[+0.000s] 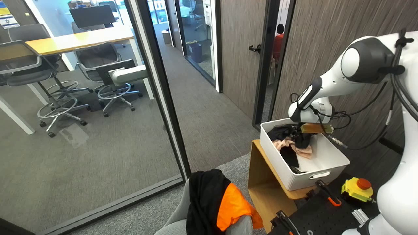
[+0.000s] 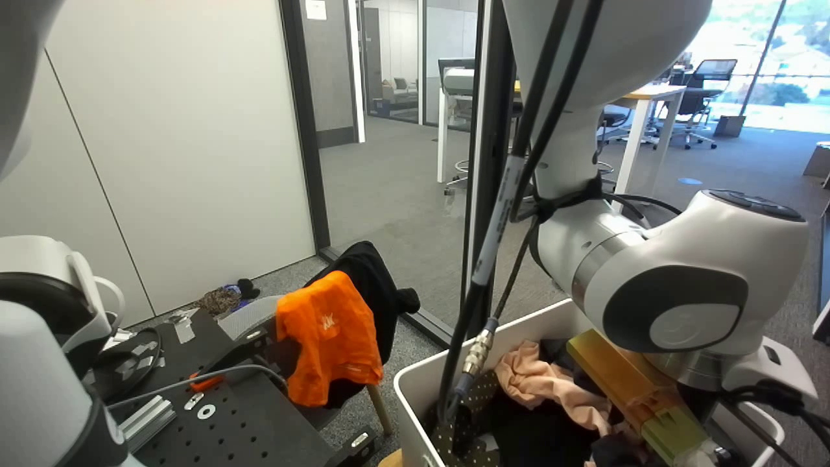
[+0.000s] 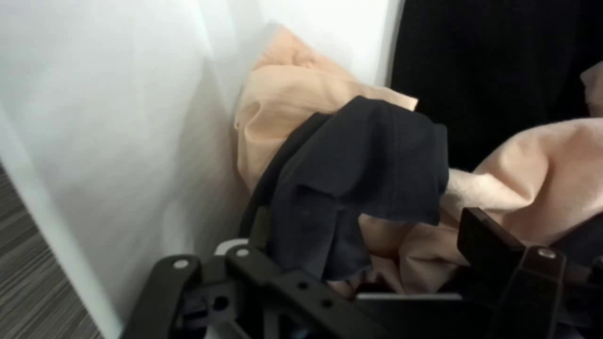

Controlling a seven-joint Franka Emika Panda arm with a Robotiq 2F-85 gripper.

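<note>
My gripper is open and down inside the white bin (image 1: 340,164). Between its spread fingers lies a fold of dark grey cloth (image 3: 362,164), close to the left one. Peach cloth (image 3: 308,93) sits under and behind this fold, against the bin's wall. More peach fabric shows in exterior view 2 as a crumpled strip (image 2: 537,377), with black cloth (image 2: 537,432) beside it. The fingertips are mostly hidden in both exterior views by the arm and the bin.
An orange garment (image 1: 235,207) and a black one (image 1: 205,199) drape over a grey chair beside the bin. The bin rests on a wooden stand (image 1: 259,172). A yellow emergency-stop box (image 1: 357,190) stands nearby. The bin's near right floor is bare.
</note>
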